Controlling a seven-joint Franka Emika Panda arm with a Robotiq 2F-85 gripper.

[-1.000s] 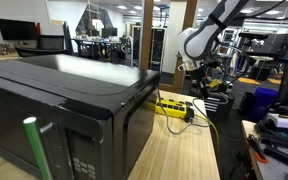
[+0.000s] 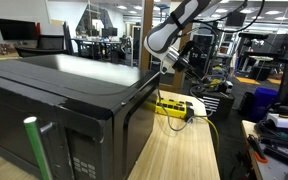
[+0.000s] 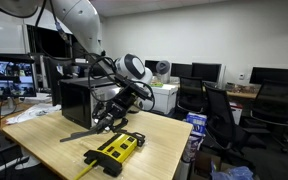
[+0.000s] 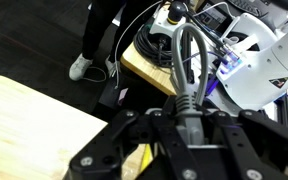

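Note:
My gripper is shut on a grey, curved, handle-like thing [image 4: 187,60], which reaches up from between the fingers in the wrist view; I cannot tell exactly what it is. Exterior view 2 shows the arm over the table, with a long grey shape [image 3: 82,134] low beside the gripper area. In exterior view 1 the white-and-black arm end [image 2: 166,42] is raised beyond the black box-like appliance [image 2: 69,95]. Distance and small detail at the fingertips are hard to make out there.
A yellow device [image 3: 115,152] with a black part and cable lies on the wooden table [image 3: 174,132]. In exterior view 1 the appliance fills the left and the table strip in front is bare. Office chairs [image 3: 246,118] stand beyond the table.
The arm end has risen and moved left in exterior view 1, towards the appliance's side. The yellow device and the appliance have stayed where they were.

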